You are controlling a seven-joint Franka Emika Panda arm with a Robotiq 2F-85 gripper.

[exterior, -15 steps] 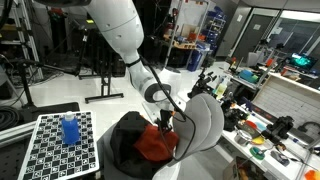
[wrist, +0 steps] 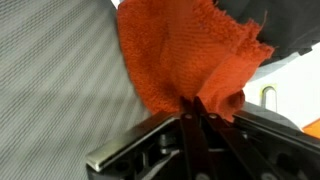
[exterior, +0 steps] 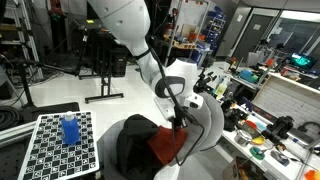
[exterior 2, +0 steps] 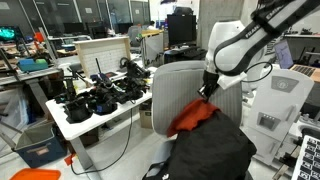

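Note:
A red-orange cloth (wrist: 190, 55) is pinched between the fingers of my gripper in the wrist view. In exterior view 2, the gripper (exterior 2: 207, 90) stands at the top of the red cloth (exterior 2: 188, 118), which hangs down from it in folds. Its lower part meets a black cloth (exterior 2: 212, 150) draped over the front of a grey chair (exterior 2: 168, 88). From exterior view 1, the red cloth (exterior: 163, 148) shows below the gripper (exterior: 182, 122), beside the black cloth (exterior: 133, 140). The cloth's lower edge is partly hidden.
A white table (exterior: 245, 98) carries many tools and small items beside the chair. On the other side, a blue bottle (exterior: 70, 128) stands on a black-and-white checkered board (exterior: 50, 150). A blue bin (exterior 2: 38, 146) sits below the table. Ribbed chair fabric (wrist: 55, 85) fills the wrist view's left side.
The gripper has moved right and a little upward in exterior view 1. The red cloth, lying bunched lower before, is now drawn up toward the gripper.

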